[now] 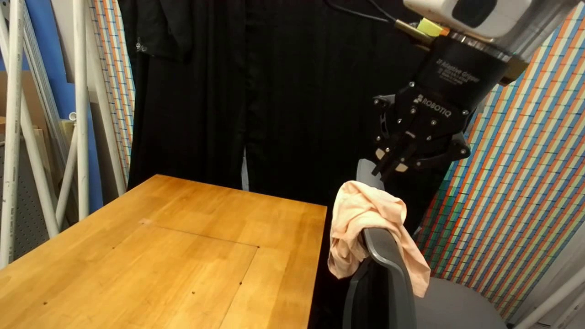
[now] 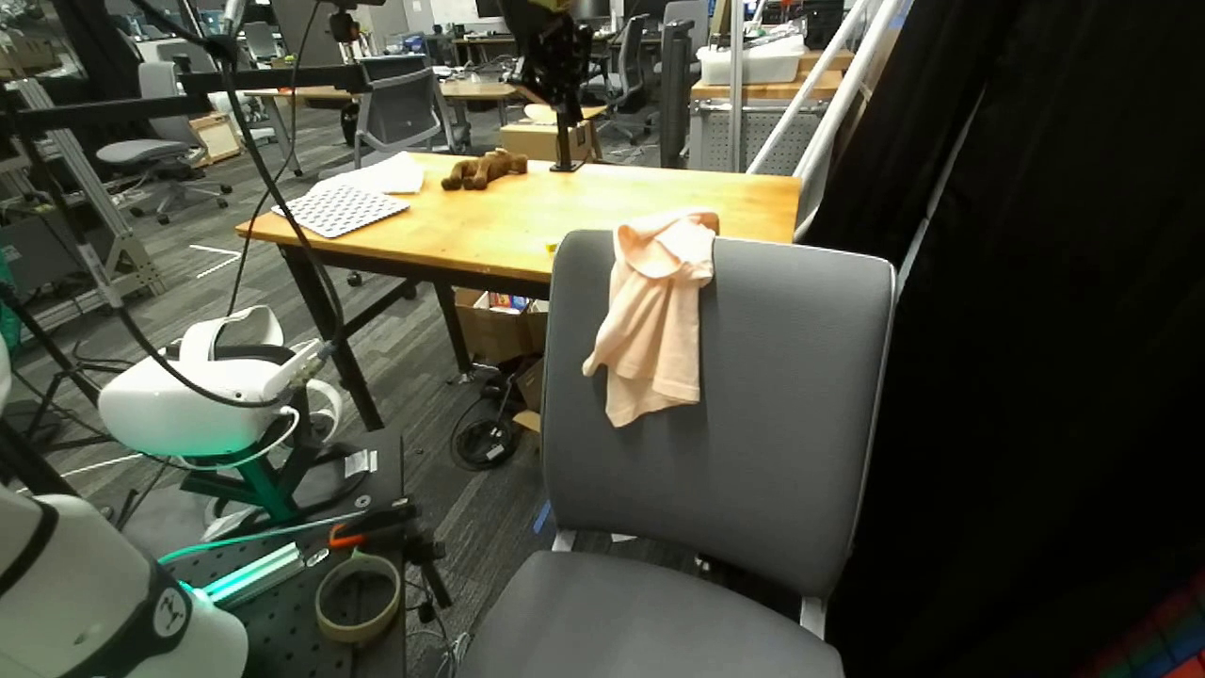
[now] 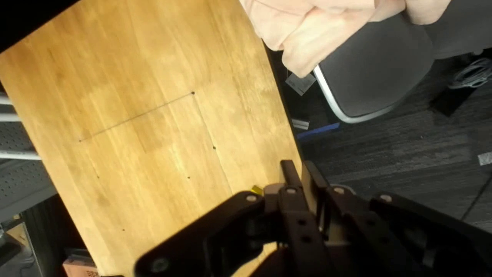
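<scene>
A peach cloth (image 1: pixel 364 211) is draped over the top edge of the grey chair's backrest (image 2: pixel 791 373). In exterior view 2 the cloth (image 2: pixel 661 328) hangs down the front of the backrest, bunched at the top. My gripper (image 1: pixel 382 174) is above and in front of the cloth, tilted, with no cloth held. In the wrist view the gripper shows a narrow gap between its fingers, nothing in it. The cloth (image 3: pixel 318 27) fills part of that view's top edge, apart from the fingertips.
A wooden table (image 1: pixel 219 230) stands beside the chair, its near part bare. Toward its other end lie a brown plush toy (image 2: pixel 486 169) and a patterned white sheet (image 2: pixel 339 209). A black curtain (image 1: pixel 301 98) hangs behind.
</scene>
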